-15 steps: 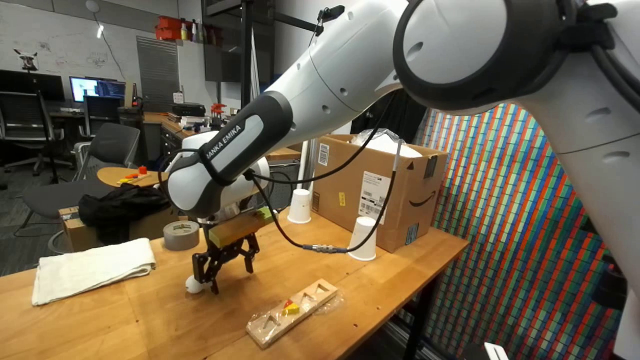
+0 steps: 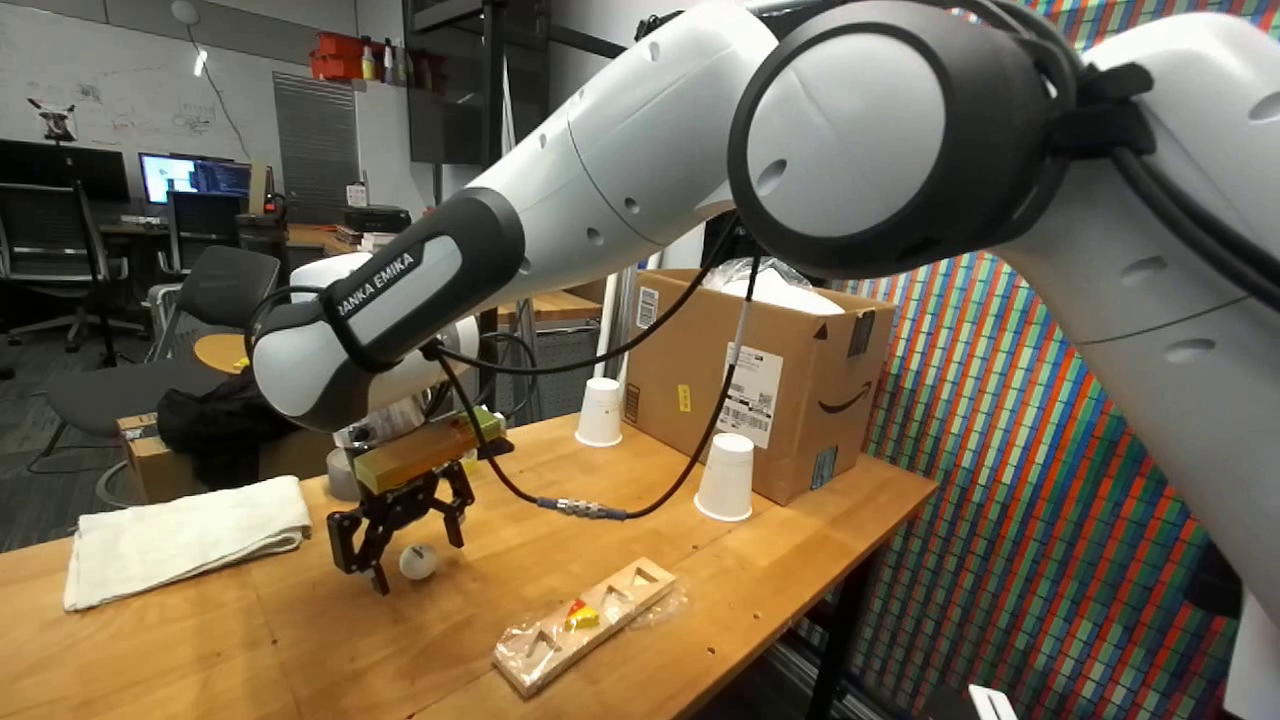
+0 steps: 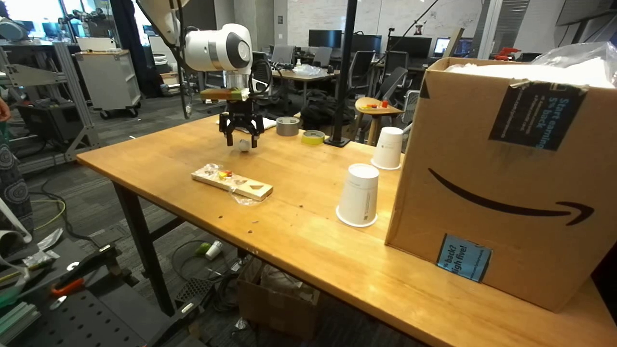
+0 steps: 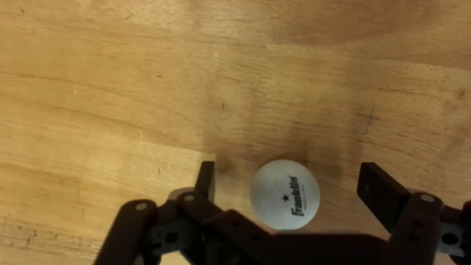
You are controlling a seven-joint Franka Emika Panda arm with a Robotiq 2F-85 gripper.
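Observation:
Printed with "Franklin" and a star, a white ball (image 4: 285,194) appears low in the wrist view, apart from both fingers. My gripper is open, with one finger on either side of it and visible space between. From outside, the gripper (image 2: 409,554) points down over the wooden table, its tips low near the ball (image 2: 417,562). Exterior view 2 has the ball (image 3: 244,145) between or just beside the fingertips of the gripper (image 3: 241,143), at the far part of the table.
A wooden block tray (image 2: 588,624) in clear wrap lies nearer the front edge. Two upturned white cups (image 2: 726,478) stand by a large cardboard box (image 2: 768,372). Left of the gripper is a folded white cloth (image 2: 186,540). Tape rolls (image 3: 287,126) sit behind. Bare wood surrounds the ball.
In exterior view 1 the arm and open gripper have moved left. The ball is slightly further right than a second ago; then at the left of the gripper, it now shows between its fingers.

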